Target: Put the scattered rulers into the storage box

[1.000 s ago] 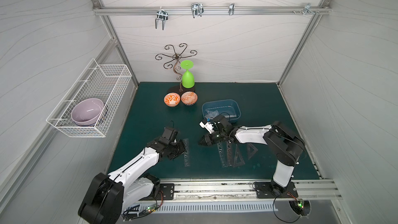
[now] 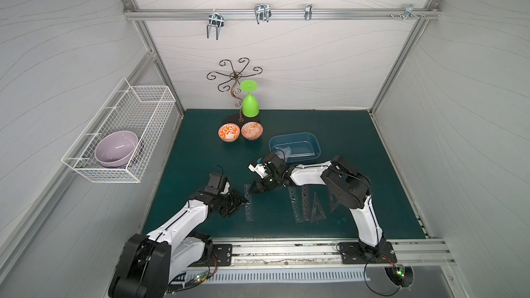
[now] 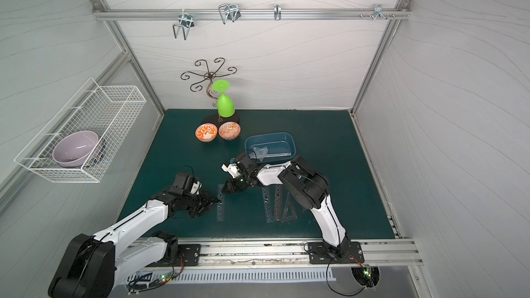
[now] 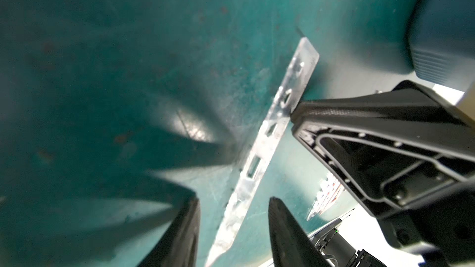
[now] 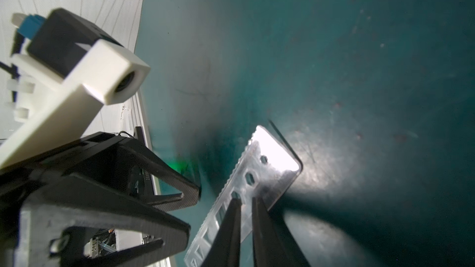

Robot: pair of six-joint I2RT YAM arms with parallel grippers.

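A clear ruler with cut-out shapes (image 2: 249, 212) lies flat on the green table, running front to back between my two grippers. My left gripper is open, with its fingertips either side of the ruler's near part in the left wrist view. Over the far end hovers my right gripper, its fingers a narrow gap apart; whether the ruler's edge is between them cannot be told. To the right lie more rulers (image 2: 294, 207) and a set square (image 2: 317, 210), partly under the right arm. The blue storage box (image 2: 318, 146) holds a clear piece (image 2: 282, 153).
Two orange patterned bowls (image 2: 229, 132) and a green goblet (image 2: 250, 104) on a dark stand are at the back left. A wire basket (image 2: 149, 116) with a purple bowl (image 2: 116, 149) hangs on the left wall. The table's right side is mostly free.
My right gripper has moved left to the ruler's far end. The left gripper has drawn back a little. The ruler itself lies where it was.
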